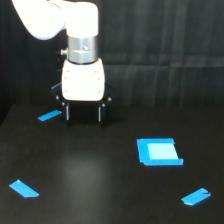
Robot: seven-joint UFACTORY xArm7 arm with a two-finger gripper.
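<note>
My gripper (84,117) hangs fingers-down on the left side of the camera view, over the back of the dark table. Its two thin fingers stand well apart, so it is open, and nothing shows between them. To the right and nearer the camera, a white square (161,151) with a blue border (146,159) lies flat on the table. A clear gap separates the gripper from this square.
Strips of blue tape mark the dark table (110,185): a back-left strip (50,115), a front-left strip (24,188) and a front-right strip (196,197). No standing obstacles show on the surface. Dark curtains (165,50) hang behind.
</note>
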